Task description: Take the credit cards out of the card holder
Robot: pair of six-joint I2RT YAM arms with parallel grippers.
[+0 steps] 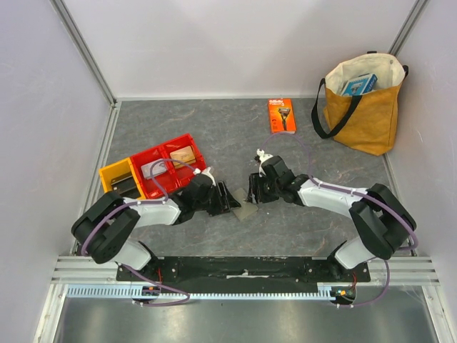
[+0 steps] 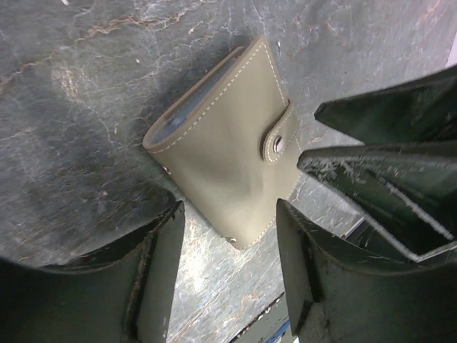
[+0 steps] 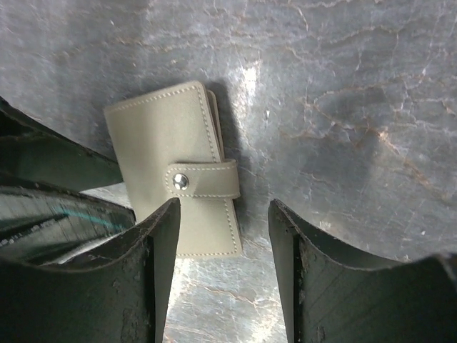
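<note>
A taupe leather card holder (image 1: 245, 209) with stitched edges and a snap strap (image 3: 202, 180) lies on the grey table between my two grippers. In the left wrist view its folded side faces up toward a slightly parted edge. My left gripper is part open just beside the holder, its fingertips at the near side, nothing seen held. My right gripper is open over the holder's strap side, one fingertip by the strap. No cards are clearly visible.
Red and yellow bins (image 1: 147, 151) stand at the left. An orange razor box (image 1: 281, 114) lies at the back, and a mustard tote bag (image 1: 375, 121) stands at the back right. The back left of the table is clear.
</note>
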